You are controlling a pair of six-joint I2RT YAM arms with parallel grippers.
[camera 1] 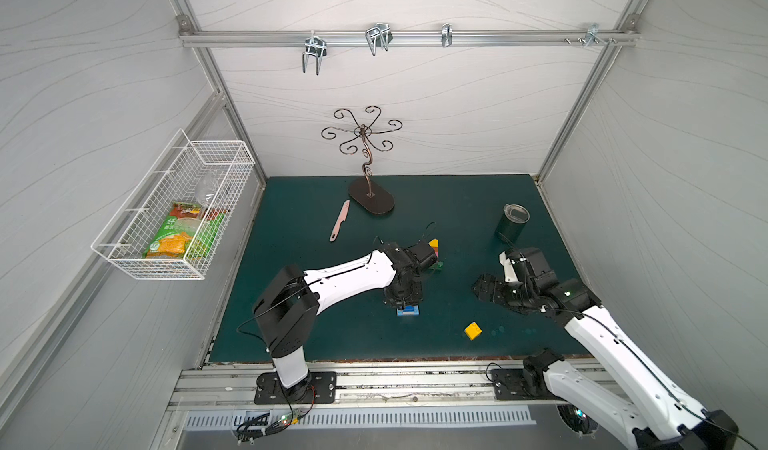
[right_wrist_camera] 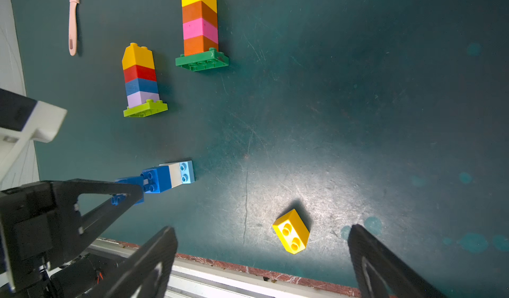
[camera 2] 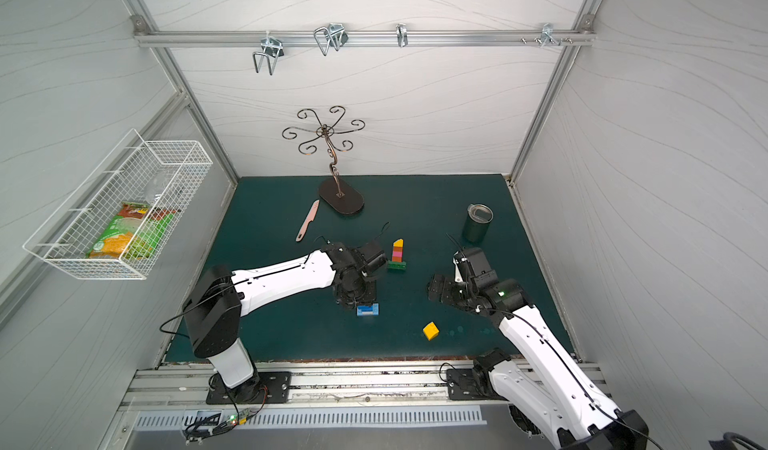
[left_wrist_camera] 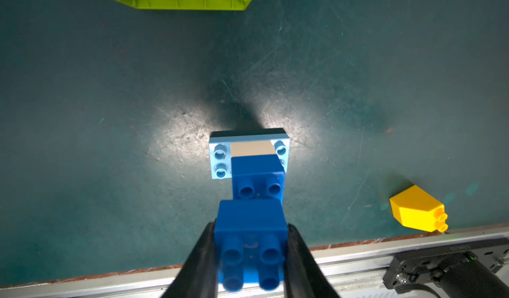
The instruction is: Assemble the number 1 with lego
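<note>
A light-blue base plate (left_wrist_camera: 220, 163) lies on the table, carrying a white brick (left_wrist_camera: 251, 148) with a blue brick (left_wrist_camera: 257, 172) stacked on it. My left gripper is shut on a second blue brick (left_wrist_camera: 250, 214), held just above the stack. In the right wrist view, the held blue brick (right_wrist_camera: 132, 181) appears very close to the stacked blue brick (right_wrist_camera: 157, 178); contact cannot be told. A yellow brick with a sloped side (right_wrist_camera: 291, 231) lies loose near the front edge. Above and around it, my right gripper stands open and empty.
Two finished-looking towers, one on a lime base (right_wrist_camera: 145, 109) and one on a green base (right_wrist_camera: 202, 60), lie on their sides farther back. A pink-handled knife (camera 1: 339, 221), metal stand (camera 1: 371, 197) and dark can (camera 1: 512, 223) are behind. The table right of the yellow brick is clear.
</note>
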